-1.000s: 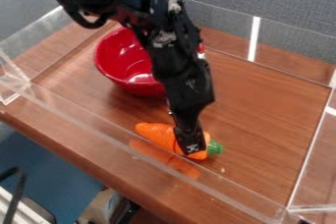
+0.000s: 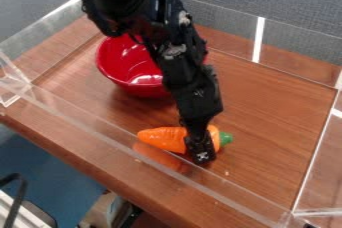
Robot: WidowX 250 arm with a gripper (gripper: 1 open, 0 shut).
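An orange carrot (image 2: 170,138) with a green top lies on the wooden table near the front. My gripper (image 2: 201,147) is low over the carrot's right part, next to the green end, its tips down at the carrot; whether it is closed on it I cannot tell. Behind the arm, a red bowl (image 2: 123,70) sits at the back left, partly hidden.
Clear low walls (image 2: 60,112) run round the wooden table (image 2: 274,122). The table's right side is bare. Beyond the left edge are a blue floor and some objects below.
My gripper has moved slightly right with the carrot's green top still uncovered. The bowl looks about the same, but the carrot has turned slightly, its green end now farther back.
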